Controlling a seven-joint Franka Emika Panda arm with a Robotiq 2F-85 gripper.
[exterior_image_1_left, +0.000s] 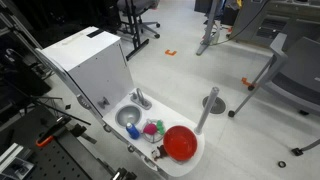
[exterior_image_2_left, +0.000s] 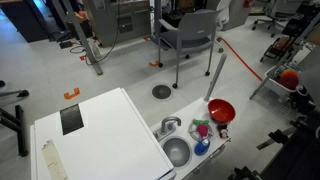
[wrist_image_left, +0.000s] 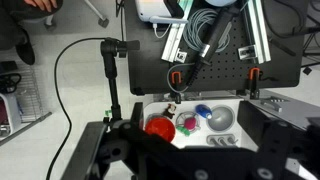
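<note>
In the wrist view my gripper shows its two black fingers (wrist_image_left: 110, 145) wide apart, with nothing held between them. Beyond that gap lies a white counter with a red bowl (exterior_image_1_left: 180, 142), a blue item (exterior_image_1_left: 133, 131), a pink item (exterior_image_1_left: 151, 128) and something green (exterior_image_1_left: 160, 125) close to it. A small dark brown item (exterior_image_2_left: 222, 130) rests beside the bowl. The metal sink (exterior_image_2_left: 177, 151) looks empty, and the blue item is by its edge.
A faucet (exterior_image_2_left: 168, 126) rises at the sink, and a white post (exterior_image_1_left: 207, 109) stands behind the bowl. The tall white cabinet (exterior_image_1_left: 96, 70) borders the counter. Cables (wrist_image_left: 203, 30) lie on the black table (wrist_image_left: 150, 75). Chairs stand on the floor beyond.
</note>
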